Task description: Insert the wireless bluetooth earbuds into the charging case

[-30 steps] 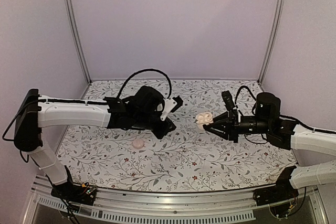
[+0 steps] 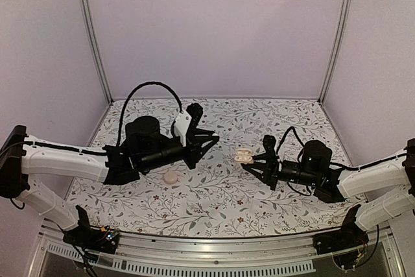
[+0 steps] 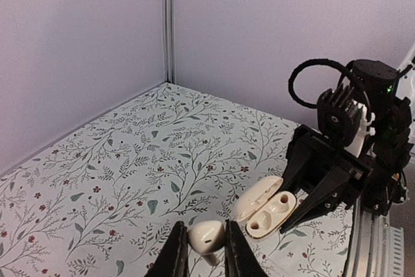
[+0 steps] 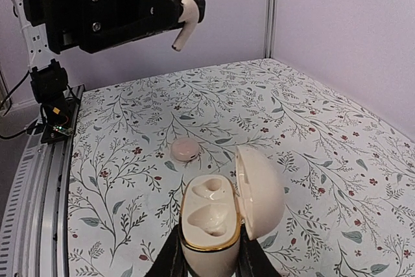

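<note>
A white earbud (image 3: 206,237) with its stem pointing down sits between the fingertips of my left gripper, which is shut on it. Seen from the right wrist, the earbud (image 4: 189,21) hangs above and to the left of the case, clear of it. My right gripper is shut on the white charging case (image 4: 209,215) and carries it above the table. The case's lid (image 4: 259,189) stands open, and both hollows look empty. From above, the case (image 2: 244,154) is to the right of my left gripper (image 2: 214,141), with a gap between.
A pale pink round piece (image 2: 170,177) lies on the flower-patterned table (image 2: 214,205), below the left arm. Otherwise the tabletop is bare. Pale walls enclose the back and both sides.
Over the last second my right gripper has brought the case slightly left and toward the front. The left gripper is now pointing more level than before.
</note>
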